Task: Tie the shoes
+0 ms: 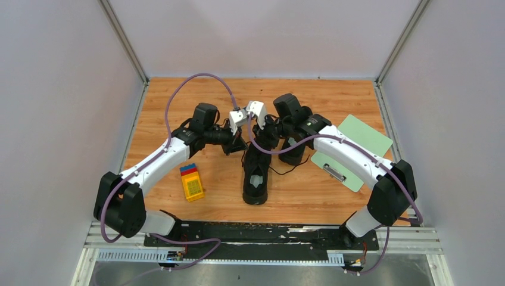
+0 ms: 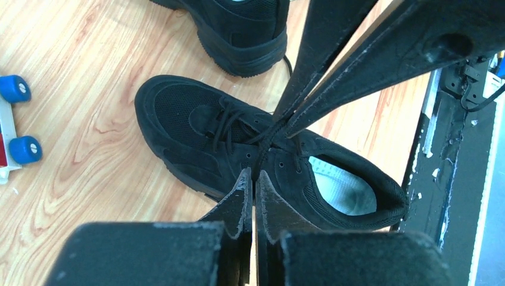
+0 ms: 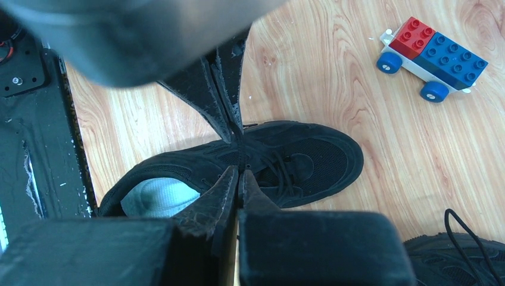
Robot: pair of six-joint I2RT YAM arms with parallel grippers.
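Note:
A black shoe (image 1: 256, 185) with grey insole lies lengthwise at the middle; in both wrist views the grippers converge over its laces. My left gripper is shut, its tips at a dark lace (image 2: 262, 152) that runs up to the other gripper's tips; whether it grips it is unclear. My right gripper has its fingertips close together at a lace above the shoe; its exact finger state is hard to tell. A second black shoe (image 1: 292, 155) lies to the right, with a loose lace.
A green clipboard (image 1: 357, 137) lies right, a yellow toy (image 1: 192, 186) at left front, and a red-blue brick car (image 3: 438, 62) beyond the shoe. Bare wood is free at the back and left.

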